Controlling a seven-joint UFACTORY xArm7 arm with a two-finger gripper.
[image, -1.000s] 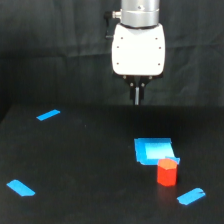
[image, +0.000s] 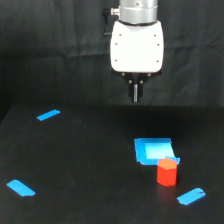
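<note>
The white robot hand with its gripper (image: 135, 86) hangs high at the top centre, above the dark table (image: 90, 160). Its narrow dark fingers point down, and I cannot tell whether they are apart. Below and to the right, a red block (image: 167, 172) stands just in front of a blue square (image: 150, 149) with a lighter middle.
Short blue tape strips mark the table: one at back left (image: 48, 114), one at front left (image: 21, 188), one at front right (image: 191, 196). A dark curtain (image: 50, 55) hangs behind. The middle and left of the table are clear.
The hand has shifted very slightly. The red block and blue square have not moved.
</note>
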